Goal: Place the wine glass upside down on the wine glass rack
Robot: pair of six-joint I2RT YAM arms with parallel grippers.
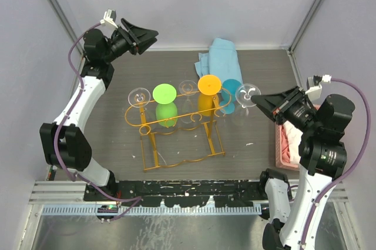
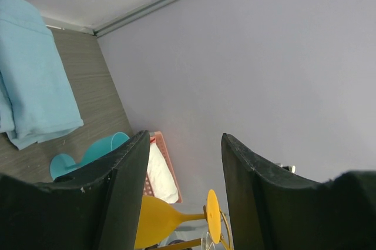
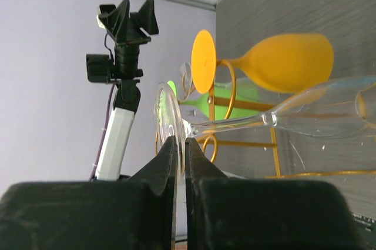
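Observation:
My right gripper [image 1: 262, 98] is shut on the foot of a clear wine glass [image 1: 248, 95], held upside down just right of the rack's end. In the right wrist view that glass [image 3: 317, 115] lies across the picture, stem at the fingers. The yellow rack [image 1: 170, 166] holds upturned glasses: yellow [image 1: 209, 85], green [image 1: 164, 93] and clear [image 1: 139, 97]. My left gripper [image 1: 138, 44] stands open and empty above the back left of the table, away from the rack.
A blue glass [image 1: 232, 88] stands behind the rack's right end, near a folded blue cloth [image 1: 222, 56]. A pink basket [image 1: 283, 153] with cloths is at the right edge. The back-left table is clear.

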